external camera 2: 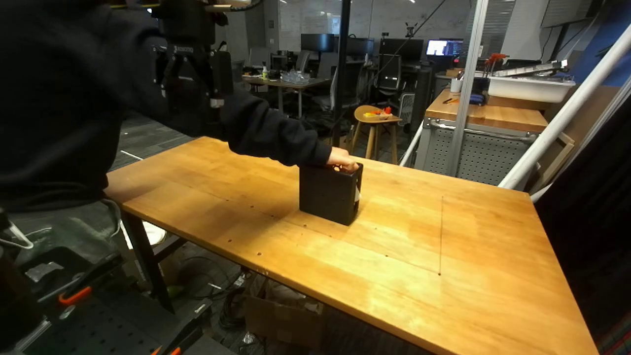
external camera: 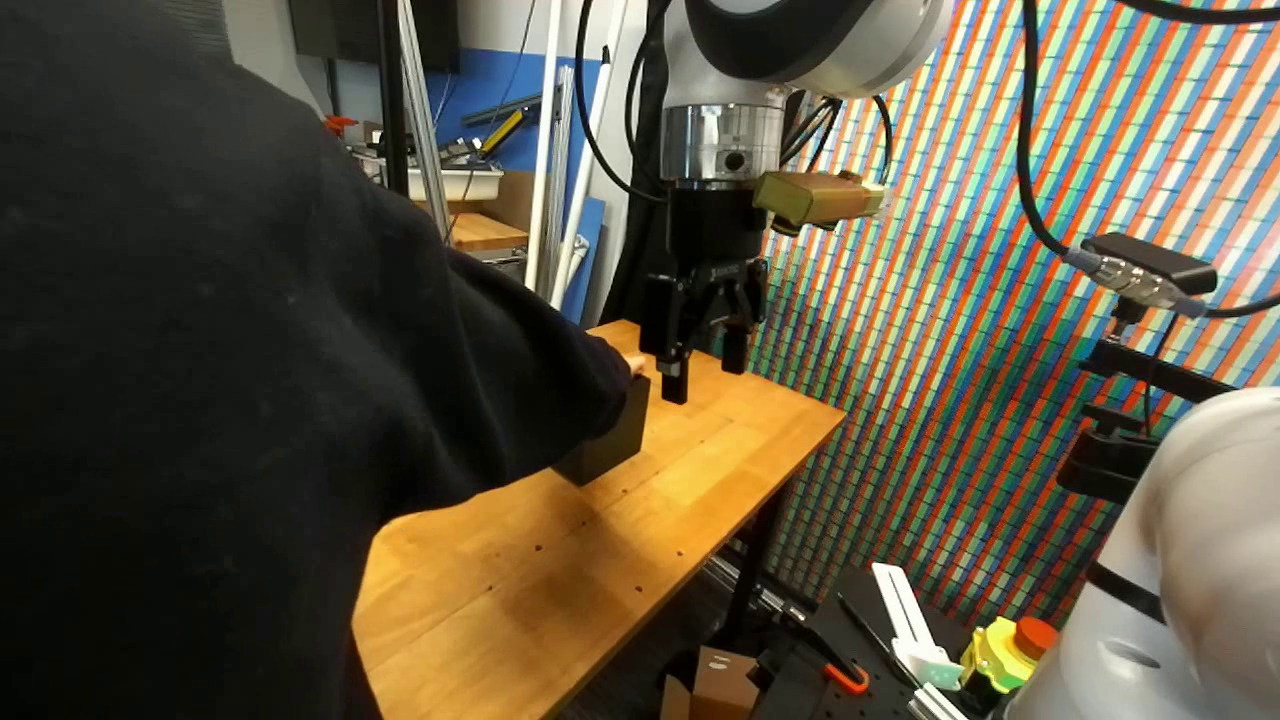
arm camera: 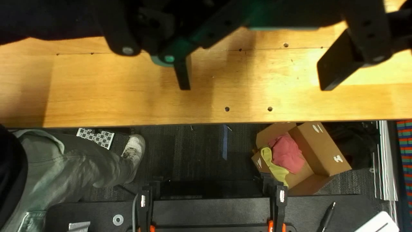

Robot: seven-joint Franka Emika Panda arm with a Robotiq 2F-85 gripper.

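My gripper (external camera: 708, 382) hangs above the wooden table with its fingers spread wide. In the wrist view bare wood shows between the two fingertips, and nothing is held. A black box (external camera 2: 328, 194) stands upright on the table, apart from the gripper. A person's hand (external camera 2: 344, 159) reaches onto the top of that box. In exterior view 1 the person's dark sleeve covers most of the box, and what is inside it cannot be made out.
A person in a black top (external camera: 240, 360) leans over the table (external camera 2: 485, 236), the arm extended close to my gripper. Bare tabletop lies right of the box in exterior view 2. A cardboard box (arm camera: 320, 154) with cloths sits below the table's edge.
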